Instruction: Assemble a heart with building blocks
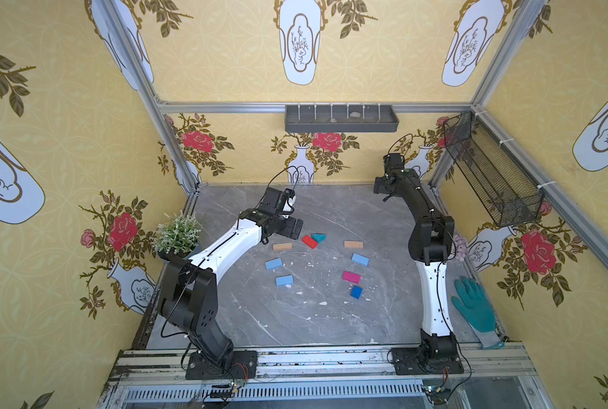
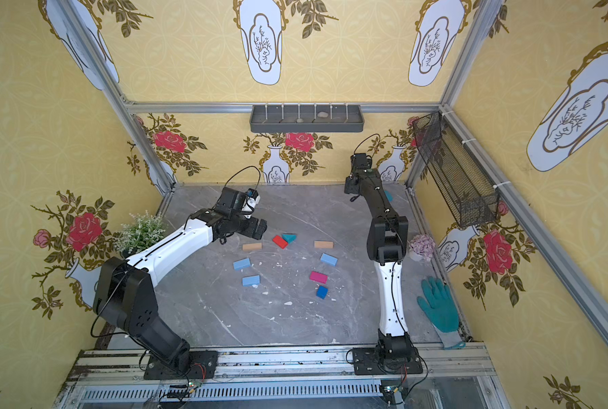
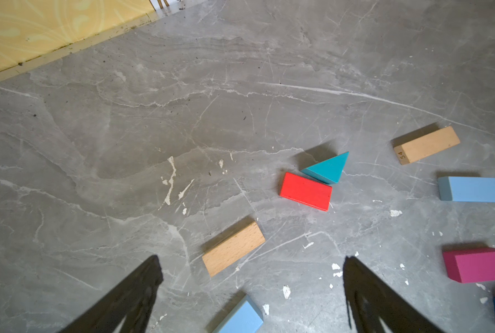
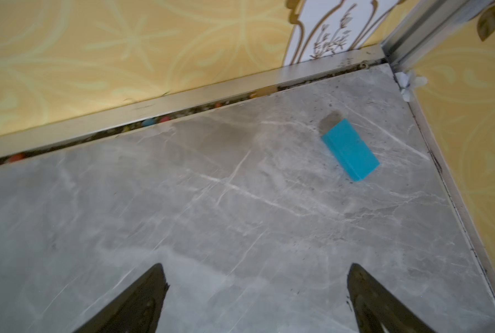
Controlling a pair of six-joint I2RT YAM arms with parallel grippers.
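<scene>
Blocks lie in a rough arch, open at the front, on the grey table. At its top middle a red block (image 3: 306, 191) lies against or very near a teal triangle (image 3: 329, 167). Wooden blocks (image 3: 233, 248) (image 3: 427, 145) flank them. Light blue blocks (image 1: 273, 263) (image 1: 284, 280) run down the left side. Down the right come a light blue block (image 1: 359, 259), a magenta block (image 1: 351, 276) and a dark blue block (image 1: 355, 291). My left gripper is open above the table, empty. My right gripper is open and empty near the back wall. A cyan block (image 4: 350, 149) lies alone in the back right corner.
A potted plant (image 1: 177, 235) stands at the left edge. On the right are a pink flower pot (image 2: 421, 246), a teal glove (image 2: 440, 305) and a mesh basket (image 1: 498, 170) on the wall. The table's front middle is bare apart from small white flecks.
</scene>
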